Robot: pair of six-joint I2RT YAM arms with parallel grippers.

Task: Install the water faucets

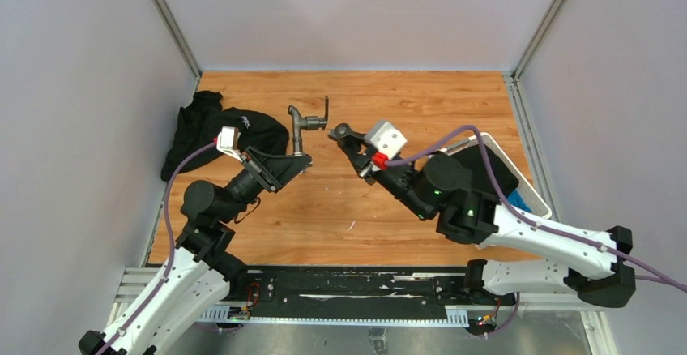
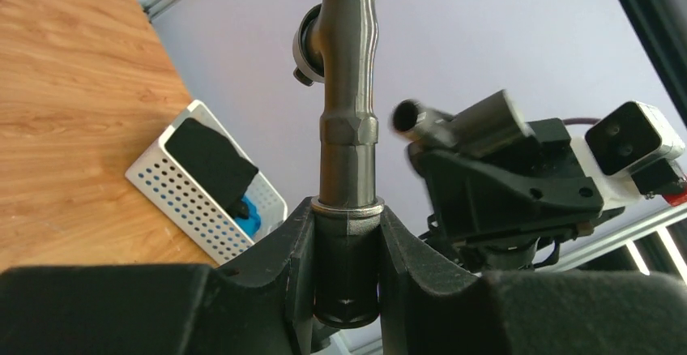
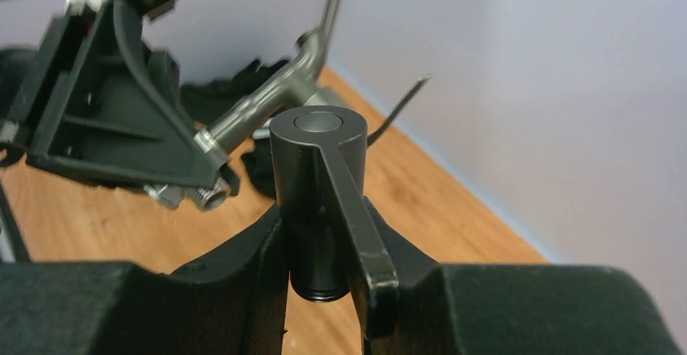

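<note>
A steel faucet point(image 1: 297, 132) stands upright in my left gripper point(image 1: 300, 160), which is shut on its lower pipe; in the left wrist view the faucet point(image 2: 348, 152) fills the middle. My right gripper point(image 1: 350, 138) is just right of the faucet, holding a dark cylindrical part with a lever point(image 3: 320, 152) between its fingers. In the right wrist view the faucet point(image 3: 267, 100) is blurred behind that part. The two held pieces look apart.
A white basket point(image 1: 531, 189) with black and blue cloths is at the right, partly behind my right arm. Black cloth point(image 1: 190, 128) lies at the back left. The wooden table point(image 1: 405, 96) is otherwise clear behind the arms.
</note>
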